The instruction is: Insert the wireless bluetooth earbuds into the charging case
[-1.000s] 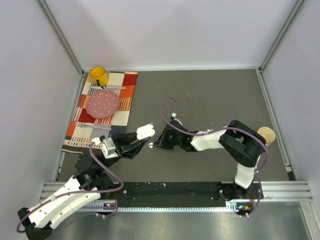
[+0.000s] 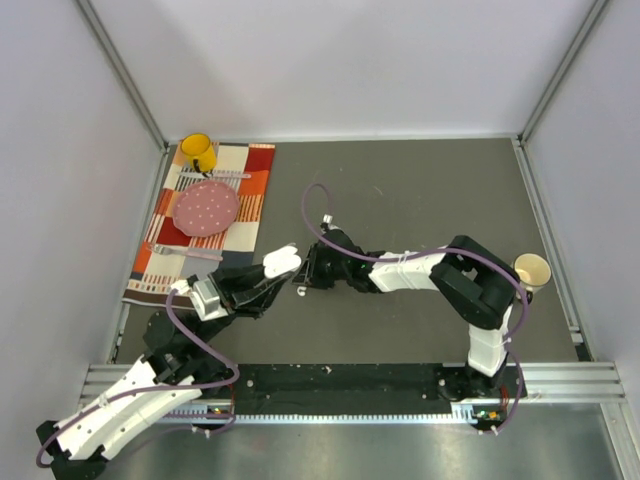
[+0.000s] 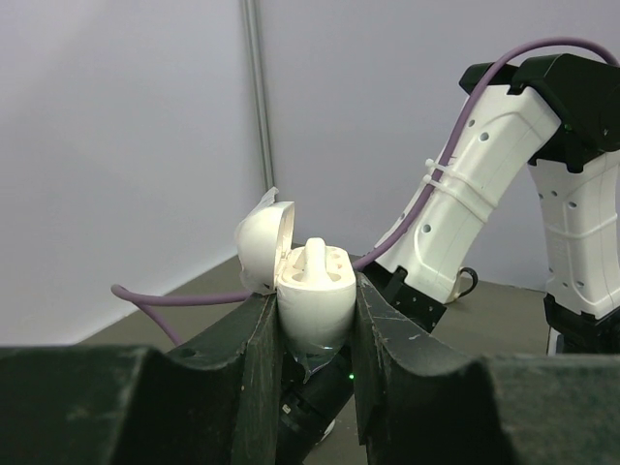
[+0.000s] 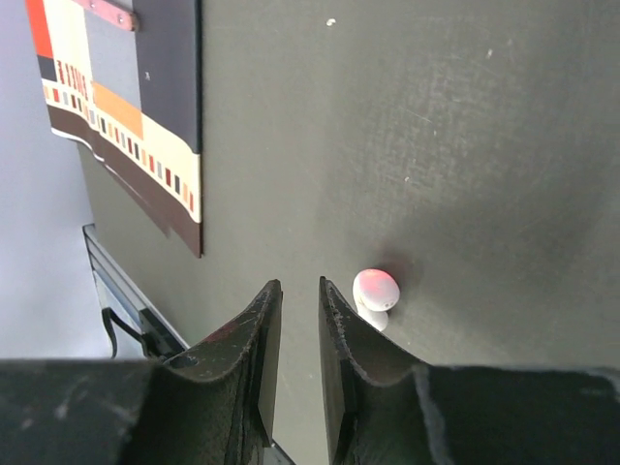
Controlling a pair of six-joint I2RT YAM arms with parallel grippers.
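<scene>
My left gripper is shut on the white charging case, its lid standing open to the left. In the top view the case is held above the table, close to my right gripper. Whether an earbud sits in it, I cannot tell. A white earbud with a reddish tip lies on the grey table, just right of the fingertips in the right wrist view. From above, this earbud shows below the right fingertips. The right fingers stand part open with only bare table seen between them.
A checked placemat at the left bears a pink plate, a fork, a knife and a yellow mug. A cream cup stands at the far right. The back of the table is clear.
My right gripper has shifted slightly left and back over the earbud, which lies where it was. The left gripper has moved slightly left with the case.
</scene>
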